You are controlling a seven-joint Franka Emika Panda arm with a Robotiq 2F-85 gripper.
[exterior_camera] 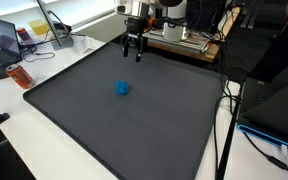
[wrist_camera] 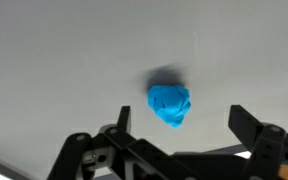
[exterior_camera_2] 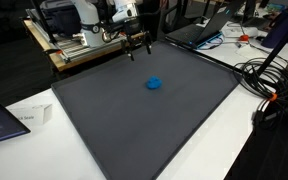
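A small, bright blue crumpled thing [exterior_camera: 122, 88], perhaps cloth, lies alone on the dark grey mat. Exterior view 2 has the same blue thing [exterior_camera_2: 154, 83] a little beyond the middle of the mat. My gripper [exterior_camera: 133, 53] is open above the mat's far side, apart from it. From the wrist, the blue thing [wrist_camera: 169, 103] appears low in the picture, between the widely spread fingers of the gripper, well below them. Nothing is held.
An orange-red can [exterior_camera: 20, 76] and a laptop [exterior_camera: 12, 40] stand off the mat's left side in exterior view 1. Black cables [exterior_camera: 224, 95] run along its right edge. Most of the mat [exterior_camera: 149, 130] is bare.
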